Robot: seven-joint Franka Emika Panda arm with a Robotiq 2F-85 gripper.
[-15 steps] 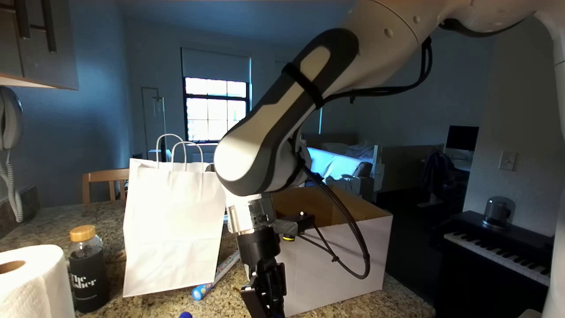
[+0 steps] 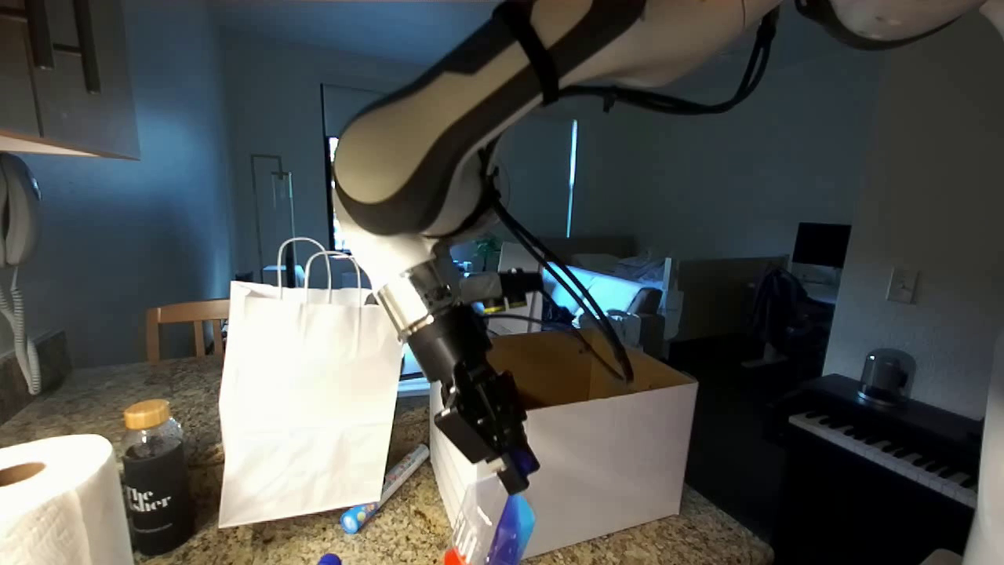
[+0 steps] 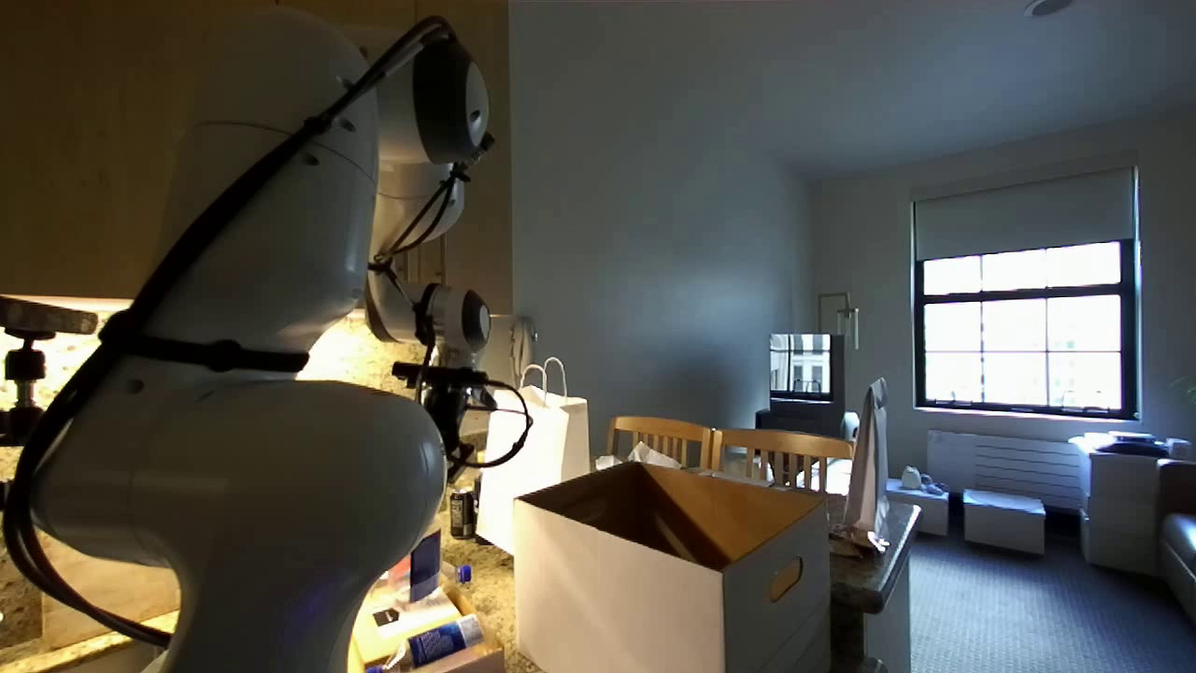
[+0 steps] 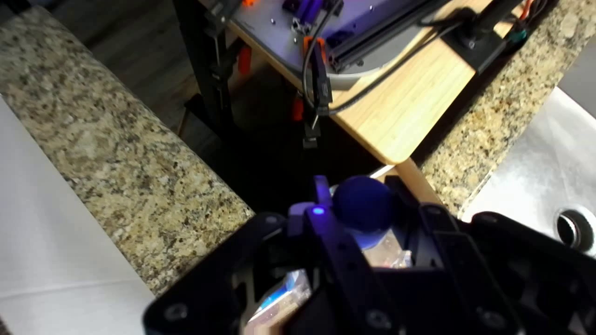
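My gripper (image 2: 520,474) points down in front of the white box (image 2: 602,471), shut on the top of a clear plastic bottle (image 2: 511,529) with blue-purple and red on it. The bottle hangs below the fingers, its lower end cut off by the frame edge. In the wrist view, a round dark-blue cap (image 4: 363,205) sits between the fingertips. The box stands open at the top, brown inside, with a hand hole in one side; its floor is hidden. My fingers cannot be made out in exterior view 2.
A white paper bag (image 2: 306,414) stands left of the box, a blue-and-white tube (image 2: 386,490) lying between them. Further left are a dark bottle (image 2: 155,480) and a paper roll (image 2: 61,508). A low carton (image 3: 488,660) holds more bottles. The sink (image 4: 531,173) is at the wrist view's right.
The arm has risen, with the gripper now higher, slightly right and more tilted. The bottle under it has come into view from below the frame edge. Bag and box have not moved.
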